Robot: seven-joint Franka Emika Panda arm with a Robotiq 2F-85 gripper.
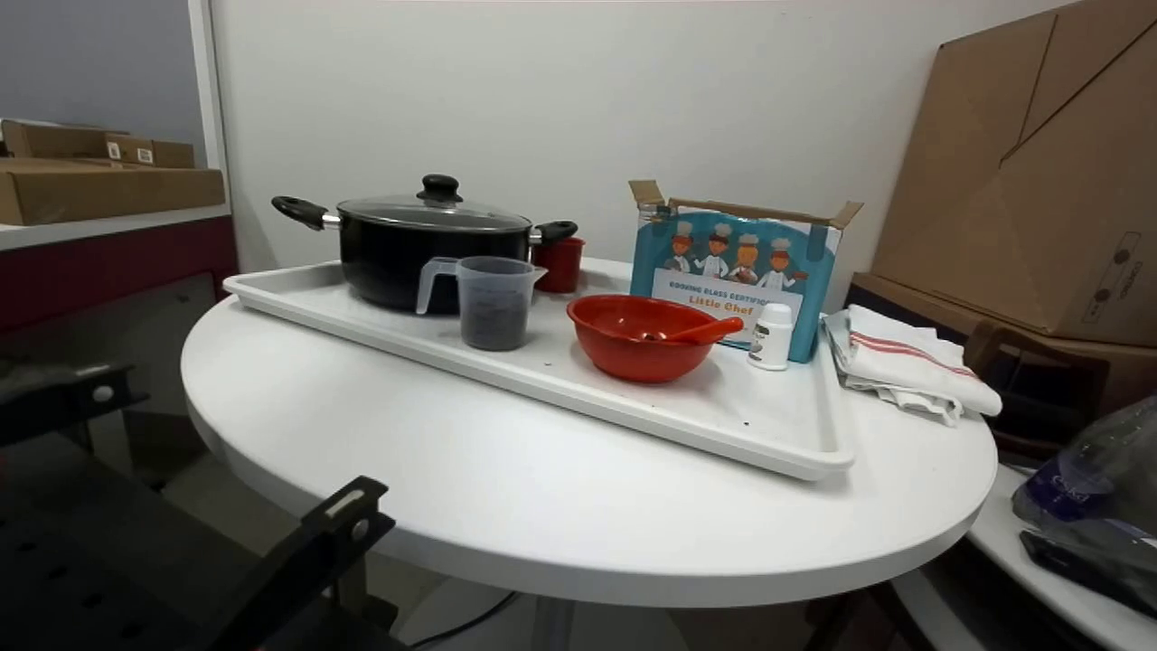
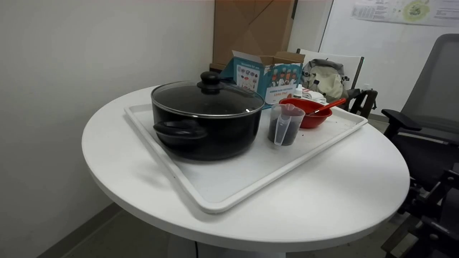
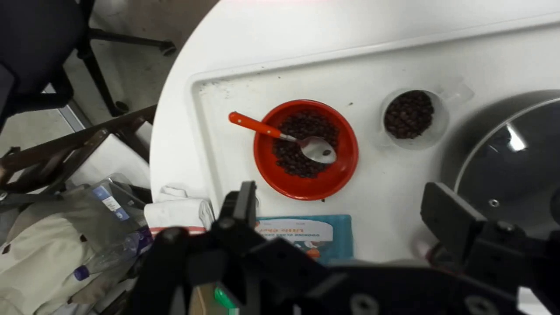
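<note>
In the wrist view my gripper is open, its two black fingers wide apart and nothing held between them. It hangs above the tray; neither exterior view shows it. A red bowl (image 3: 344,176) holds dark beans and a spoon (image 3: 252,124) with an orange-red handle resting over the rim. One bean lies in the spoon's bowl. Beside it stands a clear measuring cup (image 1: 498,287), part filled with beans, its handle pointing toward the pot. The black pot (image 2: 202,139) has its glass lid (image 2: 176,96) on.
All stand on a white tray (image 1: 607,407) on a round table (image 1: 488,477). A blue cardboard box (image 1: 710,284), a white bottle (image 1: 771,338) and a red cup (image 1: 560,267) are toward the back. A folded towel (image 1: 906,358) lies right of the tray. The table's front is clear.
</note>
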